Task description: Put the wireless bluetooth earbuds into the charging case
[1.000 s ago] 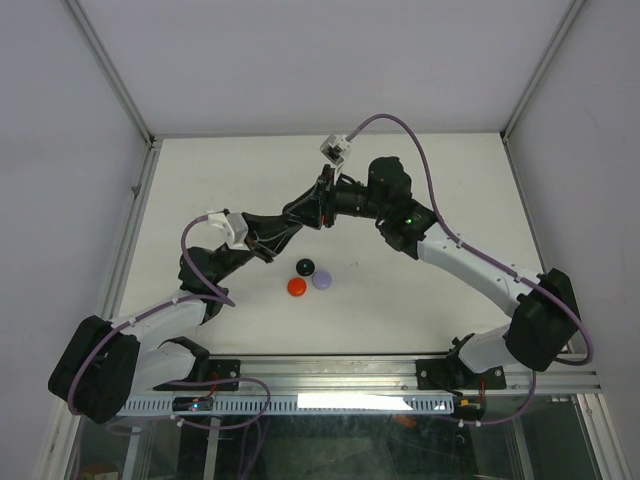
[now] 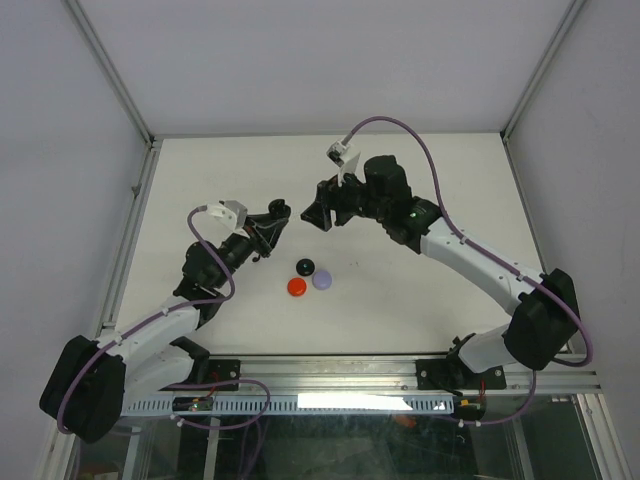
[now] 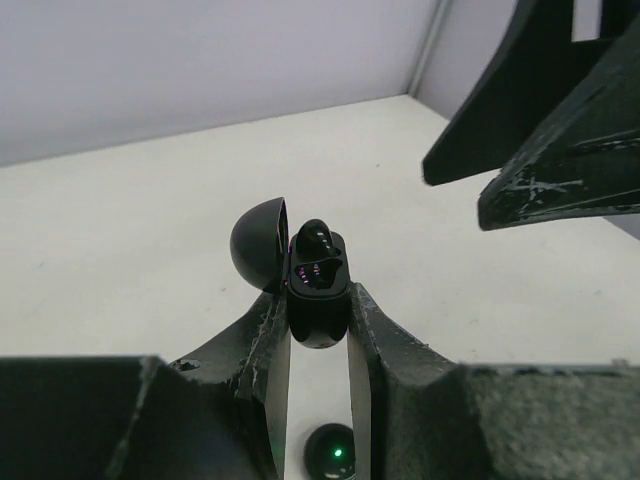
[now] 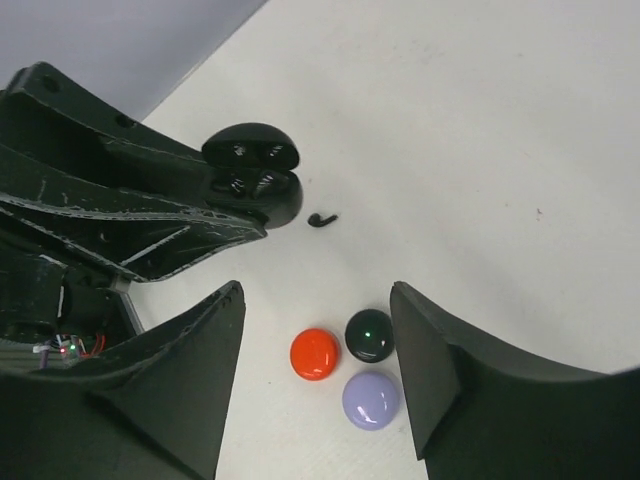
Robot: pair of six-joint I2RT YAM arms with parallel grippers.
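Note:
The black charging case (image 3: 318, 310), lid open, is held upright by my left gripper, shut on it; dark earbud shapes show in its top. In the right wrist view the case (image 4: 270, 190) is at upper left. My right gripper is open, with nothing between its fingers, just right of the left gripper and apart from it in the top view. A small black earbud-like piece (image 4: 320, 220) lies on the table in front of the case.
A black disc (image 4: 369, 334), a red disc (image 4: 314, 353) and a lilac disc (image 4: 371, 400) lie on the white table (image 2: 420, 300) below the grippers. The surrounding table is clear.
The two grippers have separated: my left gripper moved left with the case in it, and the right one now stands apart with open fingers.

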